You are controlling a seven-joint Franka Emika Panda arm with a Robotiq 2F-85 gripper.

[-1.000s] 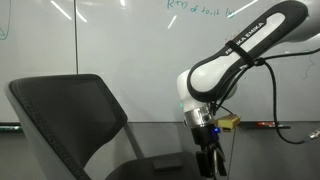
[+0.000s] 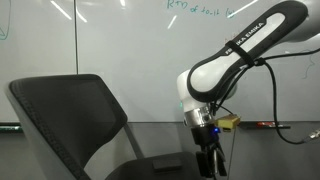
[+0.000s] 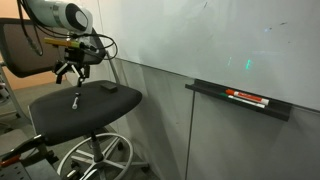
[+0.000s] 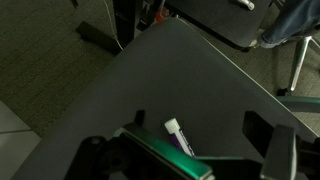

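Observation:
Over the seat of a black office chair (image 3: 55, 118), my gripper (image 3: 71, 77) points downward with its fingers apart and nothing between them. A short white marker-like stick (image 3: 75, 101) lies on the seat beneath it. From the wrist view, the white stick (image 4: 174, 131) shows between the two dark fingers, its lower part covered by a dark, green-edged piece that I cannot identify. A dark block (image 3: 109, 86), perhaps an eraser, rests farther along the seat. Exterior view 1 shows the gripper (image 2: 212, 164) beside the chair's backrest (image 2: 75, 115).
Behind stands a whiteboard (image 2: 130, 60). Its tray (image 3: 235, 98) holds red and white markers (image 3: 247, 96). A yellow object (image 2: 229, 122) is visible behind the arm, and black cables (image 2: 273, 90) hang from it. Much of the seat is bare.

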